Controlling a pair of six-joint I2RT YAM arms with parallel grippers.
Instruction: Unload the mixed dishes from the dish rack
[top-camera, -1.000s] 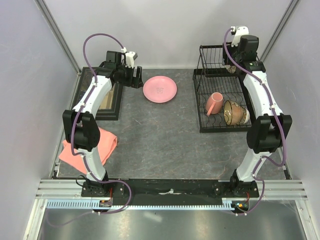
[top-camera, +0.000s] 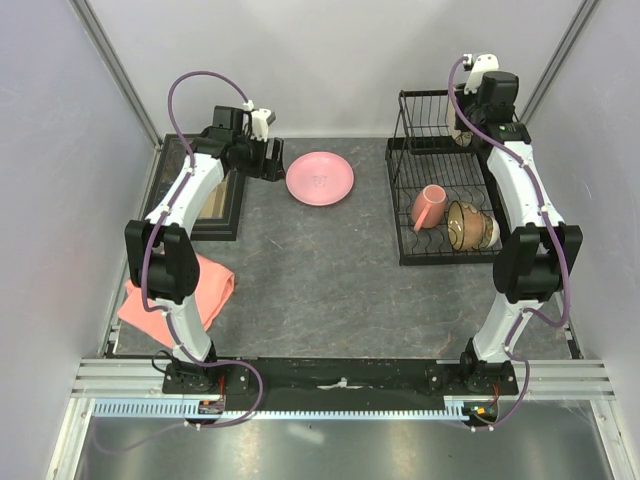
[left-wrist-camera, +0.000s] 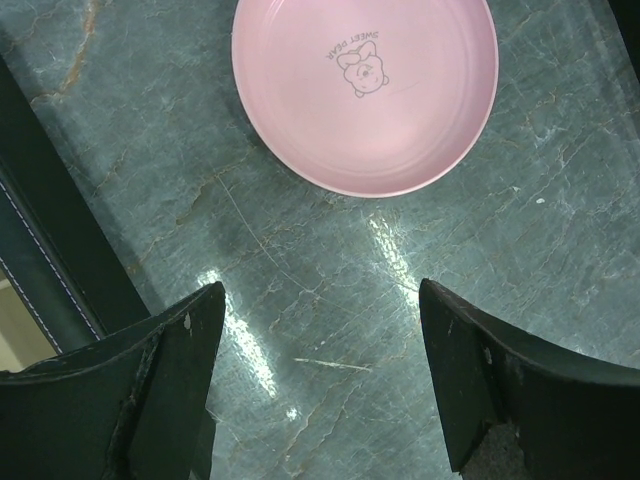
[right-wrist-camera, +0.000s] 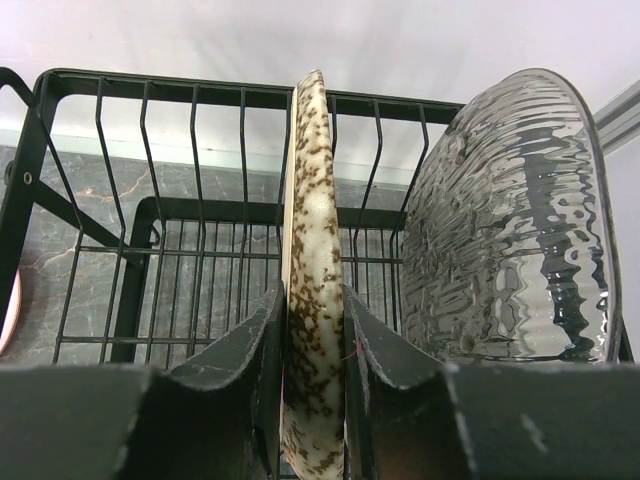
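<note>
On the rack's upper tier, a brown-speckled cream dish (right-wrist-camera: 312, 240) stands on edge, and my right gripper is shut on its rim. From the top view that dish (top-camera: 458, 115) is partly covered by the right arm. The black dish rack (top-camera: 400, 200) also holds a pink mug (top-camera: 428, 207), a brown patterned cup (top-camera: 465, 227) and a white piece (top-camera: 491, 232) beside it. A clear rippled glass dish (right-wrist-camera: 510, 220) leans right of the speckled dish. My left gripper is open and empty, close to the pink plate (left-wrist-camera: 365, 90) lying flat on the counter.
A dark-framed tray (top-camera: 225, 222) stands at the left beneath the left arm, with an orange cloth (top-camera: 212, 288) in front of it. The grey counter's middle (top-camera: 325, 275) is clear. Walls close in the back and both sides.
The right gripper has shifted only slightly at the upper tier, and more of the speckled dish shows beside it. My left gripper has moved very little; the plate, mug and cup have stayed put.
</note>
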